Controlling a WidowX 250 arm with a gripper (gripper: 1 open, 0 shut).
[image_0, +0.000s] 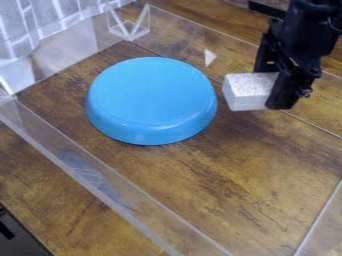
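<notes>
My black gripper hangs at the upper right, shut on a white speckled block, which is held up just right of a blue upturned bowl or dome on the wooden surface. The block's far side is hidden by the gripper.
Clear plastic walls edge the wooden floor at the left and back. White fabric shows at the top left. The lower middle and right of the surface are clear.
</notes>
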